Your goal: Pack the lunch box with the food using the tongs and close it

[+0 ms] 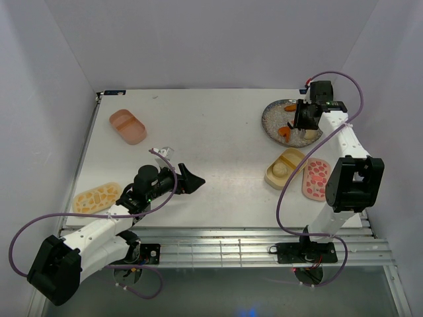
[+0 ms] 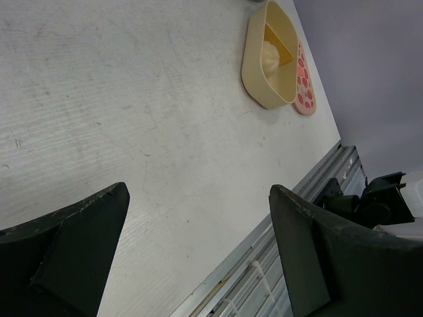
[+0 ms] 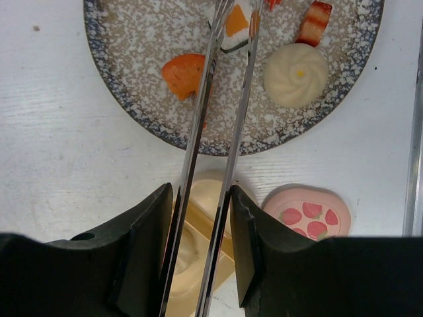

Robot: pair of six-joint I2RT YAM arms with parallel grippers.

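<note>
A speckled plate (image 1: 271, 122) at the back right holds food: an orange piece (image 3: 178, 72), a white bun (image 3: 295, 74), a rice piece (image 3: 234, 26) and others. My right gripper (image 1: 301, 115) is over it, its long metal tongs narrowed around the rice piece. A cream lunch box (image 1: 274, 172) with a divider and a round item inside sits in front of the plate. My left gripper (image 1: 192, 175) stands open over the left-middle table, nothing between its fingers.
A pink tray (image 1: 316, 188) with strawberry shapes lies right of the box. A pink container (image 1: 127, 127) is at back left, a yellow patterned tray (image 1: 96, 198) at front left. The table's middle is clear.
</note>
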